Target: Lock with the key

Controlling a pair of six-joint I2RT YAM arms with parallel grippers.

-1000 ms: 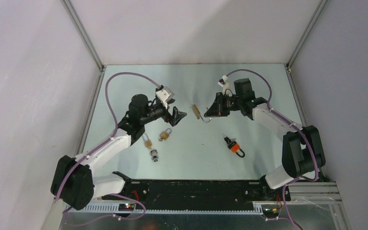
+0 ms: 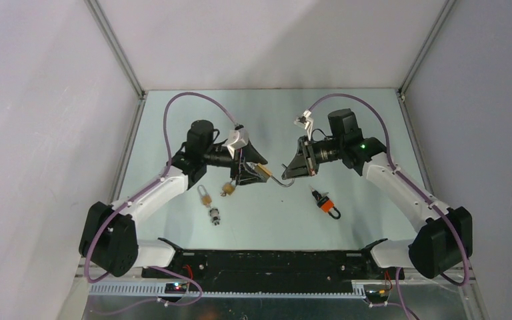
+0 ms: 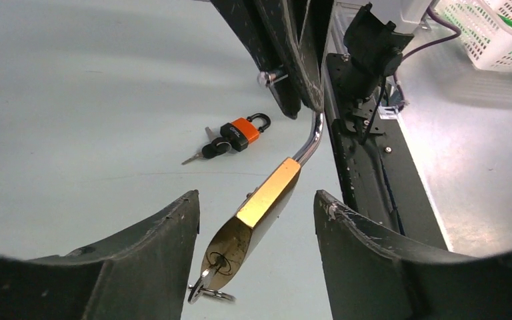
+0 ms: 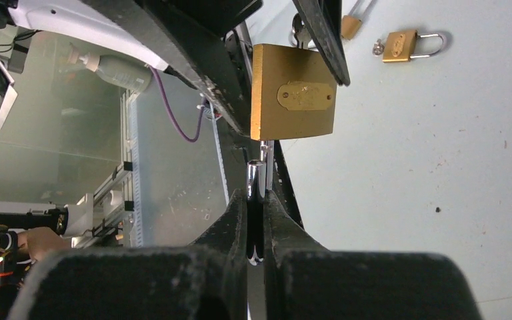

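A brass padlock (image 2: 263, 170) (image 3: 267, 193) (image 4: 293, 100) with a long shackle hangs raised between the arms, a key (image 3: 207, 280) in its bottom. My right gripper (image 2: 292, 172) is shut on the shackle. My left gripper (image 2: 250, 170) stands open around the lock body, its fingers either side of it in the left wrist view.
An orange padlock with keys (image 2: 327, 205) (image 3: 243, 131) lies to the right. Smaller brass padlocks (image 2: 228, 189) (image 4: 400, 45) and a silver lock (image 2: 215, 215) lie at left. The back of the table is clear.
My left gripper has moved right to surround the padlock's body. The right gripper and padlock have shifted slightly toward the table's front.
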